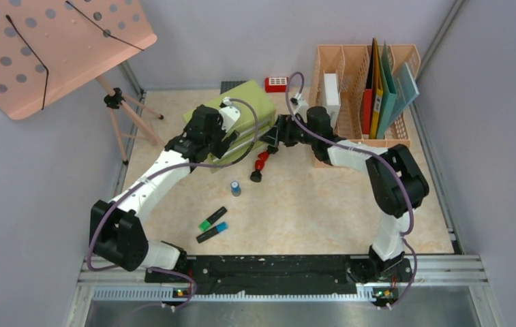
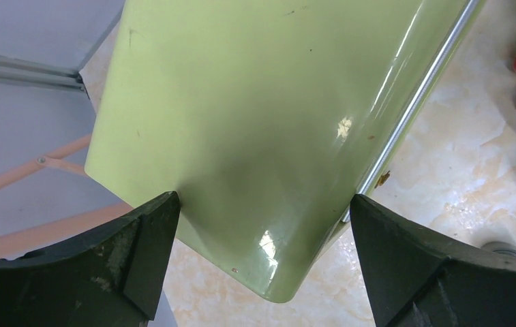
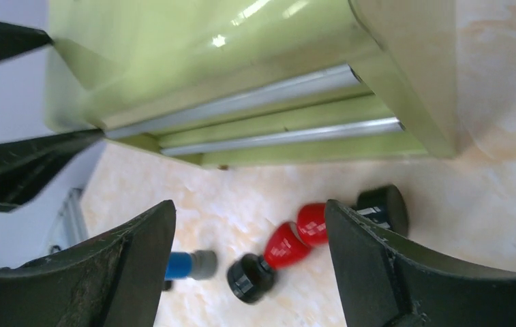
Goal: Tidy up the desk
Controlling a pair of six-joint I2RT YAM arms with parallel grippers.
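Note:
A green tiered rack [image 1: 245,102] stands at the back of the desk. My left gripper has its fingers apart over the rack's front corner, with the rack's glossy top between them. In the right wrist view the same rack [image 3: 207,48] is above my right gripper, whose fingers are apart, part open, near red-and-black objects [image 3: 285,246] on the desk. A small blue cylinder [image 1: 235,189] stands in front of the rack. Two markers, green-tipped [image 1: 214,218] and blue-tipped [image 1: 211,232], lie front left.
A pink file organizer [image 1: 384,142] with folders stands back right. A red calculator-like object [image 1: 276,84] sits at the back, a pink tripod board [image 1: 57,48] at upper left. The front middle and right of the desk are clear.

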